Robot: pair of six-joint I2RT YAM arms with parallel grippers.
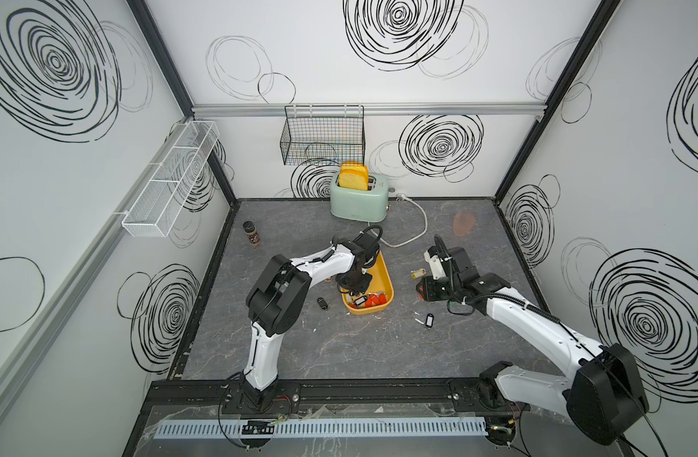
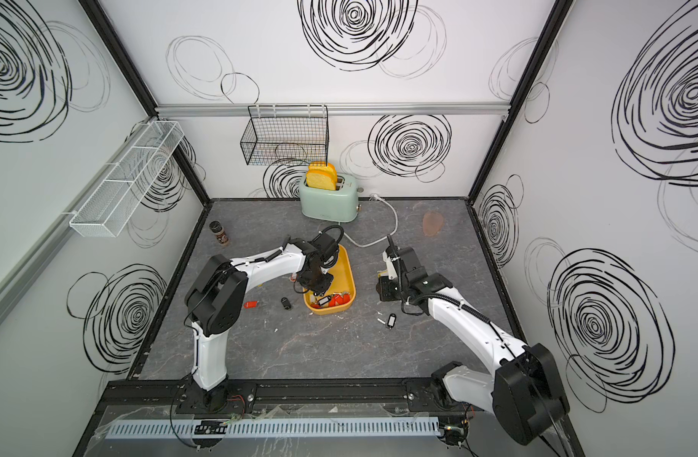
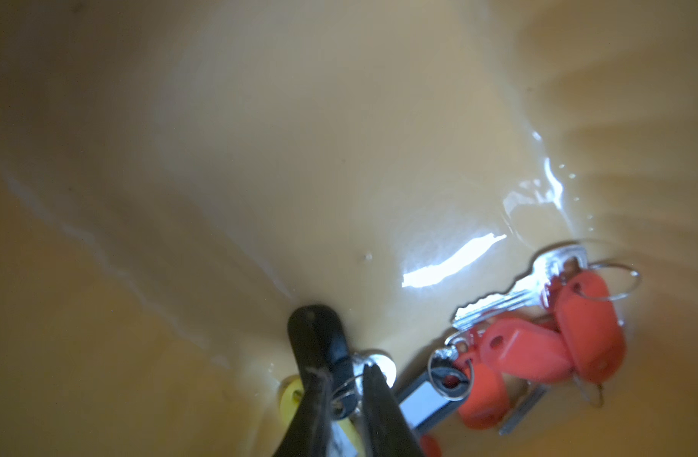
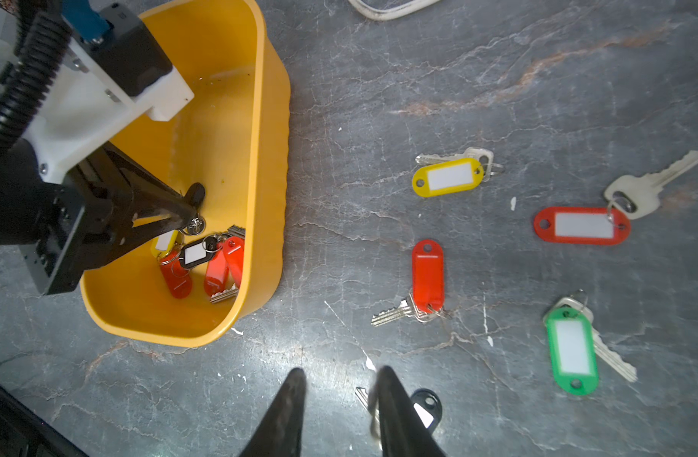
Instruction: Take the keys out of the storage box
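The yellow storage box [image 4: 269, 175] holds several keys with red tags [image 3: 527, 350], a black tag with a white label [image 3: 425, 403], a plain black fob [image 3: 314, 335] and a yellow tag [image 3: 290, 397]. My left gripper reaches down into the box, its fingers slightly apart at the fob's ring end. The ring shows between them, without a clear grip. Over the table right of the box, my right gripper has its fingers apart and empty. In front of its fingertips lies a key with a black tag [image 4: 426, 409].
Loose on the table lie keys with a yellow tag [image 4: 449, 177], red tags [image 4: 428, 266] and a green tag [image 4: 572, 346]. Left of the box is a black fob [image 2: 285, 302]. A green toaster [image 1: 359, 202] stands behind it. The front middle table is mostly clear.
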